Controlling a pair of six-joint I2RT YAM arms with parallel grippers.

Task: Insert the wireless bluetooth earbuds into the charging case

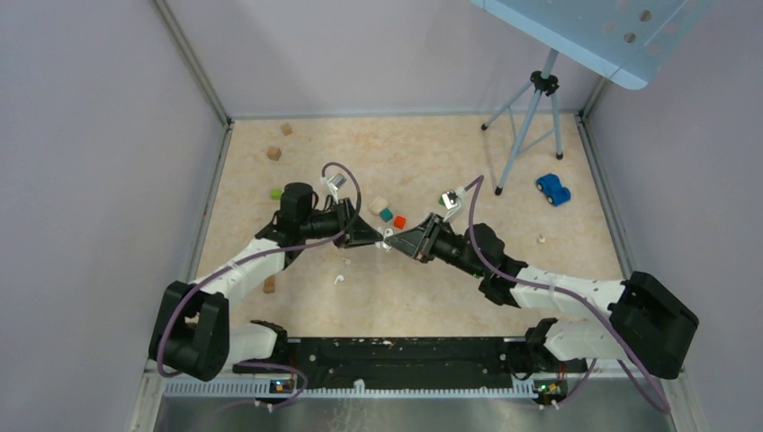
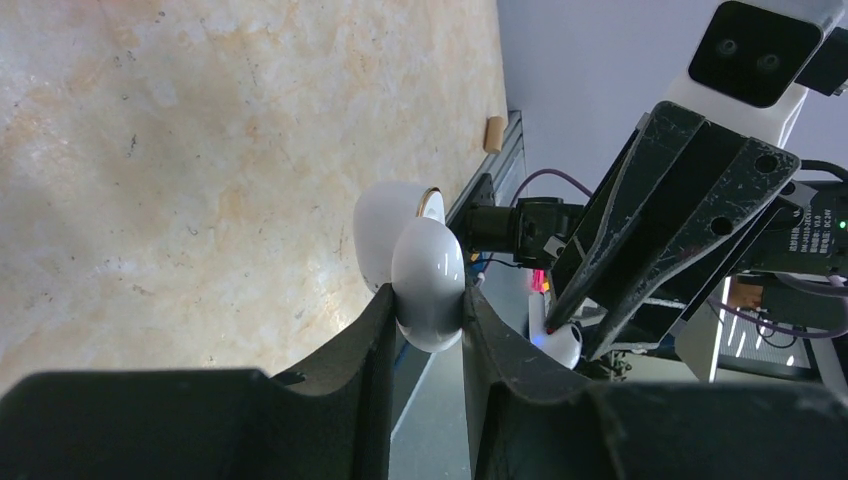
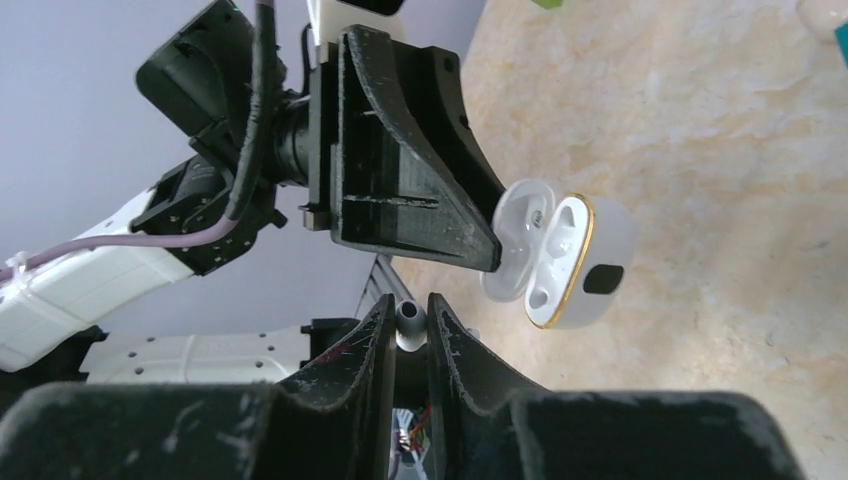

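Note:
The white charging case, lid open with its earbud wells showing, is held up at the middle of the workspace by my left gripper, shut on it; in the left wrist view its glossy body fills the fingertips. My right gripper is shut on a small white earbud, only its tip showing between the fingers in the right wrist view, just beside and below the case. In the top view the left gripper (image 1: 376, 239) and right gripper (image 1: 396, 241) almost meet tip to tip.
Coloured cubes (image 1: 399, 221) and wooden blocks (image 1: 273, 153) lie behind the grippers. A small white piece (image 1: 338, 279) lies front left. A blue toy car (image 1: 552, 188) and a tripod stand (image 1: 526, 126) are at the back right.

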